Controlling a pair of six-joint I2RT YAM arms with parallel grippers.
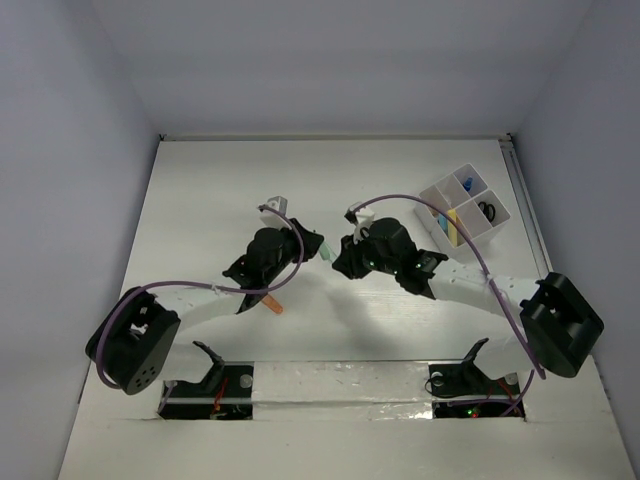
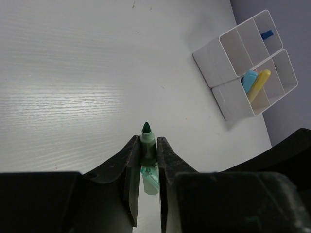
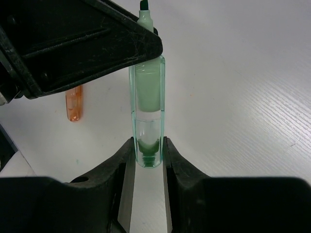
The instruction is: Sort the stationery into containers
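Observation:
A green highlighter (image 3: 148, 90) in a clear casing is held between my two grippers over the middle of the table. My left gripper is shut on its upper, tipped end; in the right wrist view its black body crosses that end. My right gripper is shut on the lower, clear end. An orange item (image 3: 74, 103) lies on the table at the left, partly hidden by the left arm in the top view.
The white compartment container (image 2: 223, 99) stands at the back right, holding blue (image 2: 267, 34) and yellow (image 2: 259, 85) items and black scissors (image 1: 487, 211). The back and left of the table (image 1: 230, 170) are otherwise clear.

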